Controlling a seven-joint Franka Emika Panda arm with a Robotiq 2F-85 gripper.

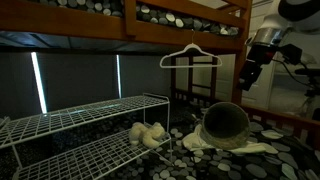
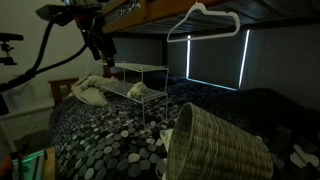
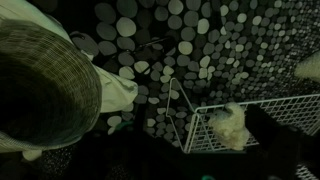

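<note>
My gripper [image 1: 243, 78] hangs in the air at the right in exterior view 1, above and beyond the wicker basket [image 1: 225, 125]. At the bottom of the wrist view its dark fingers [image 3: 264, 126] stand wide apart, with nothing held between them; they are poorly lit. The basket [image 2: 215, 150] lies on its side with its mouth facing out, and its inside is dark. A white hanger [image 1: 190, 57] hangs from the bunk rail. Pale plush toys [image 1: 147, 134] sit by the wire rack [image 1: 75, 120]; one plush [image 3: 230, 128] shows between the fingers in the wrist view.
The bed below has a dark pebble-print cover [image 2: 100, 150]. Pale cloth [image 1: 245, 148] lies around the basket, and more cloth [image 2: 90, 90] is heaped at the far end. A wooden bunk rail [image 1: 130, 20] runs overhead. Bare cover lies between basket and rack.
</note>
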